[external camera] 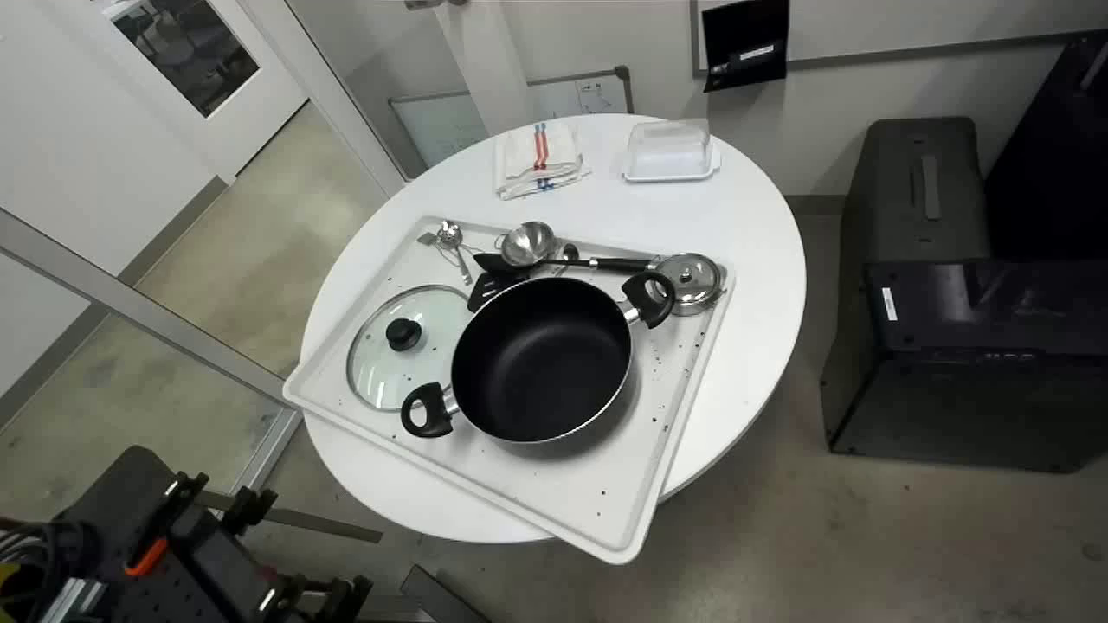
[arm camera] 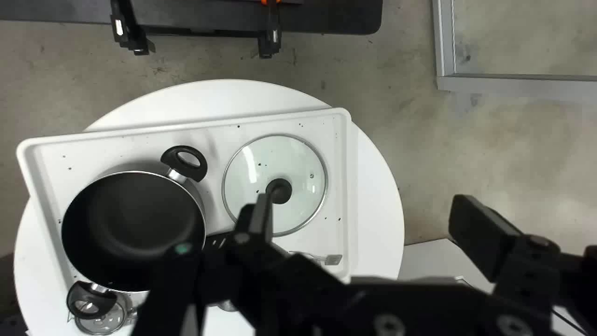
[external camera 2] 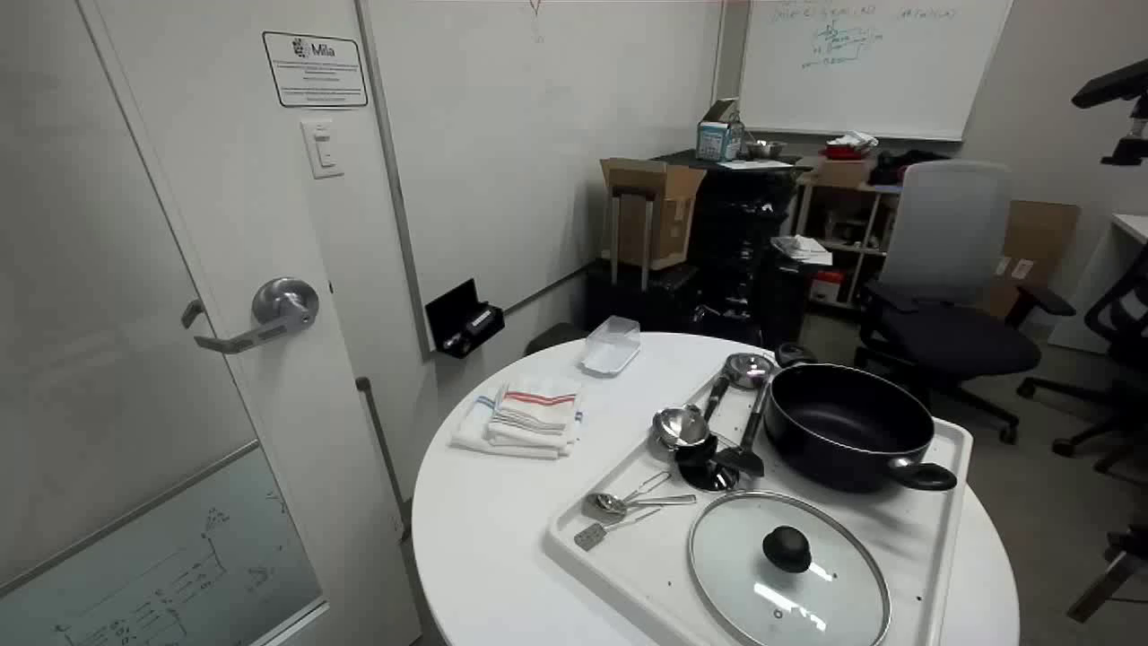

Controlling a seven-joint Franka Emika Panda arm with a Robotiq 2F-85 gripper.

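Observation:
High above the round table, my gripper is open, its fingers wide apart with nothing between them. In the wrist view one finger overlaps the edge of the glass lid (arm camera: pixel 302 168), while the other finger (arm camera: pixel 481 235) shows over the floor beyond the table. An empty black pot (external camera: pixel 545 358) with two black handles stands upright on the white tray (external camera: pixel 540 509). Beside it the lid, with its black knob (external camera 2: pixel 787 549), lies flat on the tray. Neither exterior view shows the gripper.
Behind the pot lie a black-handled spatula (external camera 2: pixel 740 459), a metal ladle (external camera: pixel 527 243), small utensils (external camera 2: pixel 619 504) and a small lidded steel pot (external camera: pixel 690 280). Folded towels (external camera: pixel 540 159) and a clear-lidded white dish (external camera: pixel 670 152) rest at the table's back. One tray corner overhangs the table edge.

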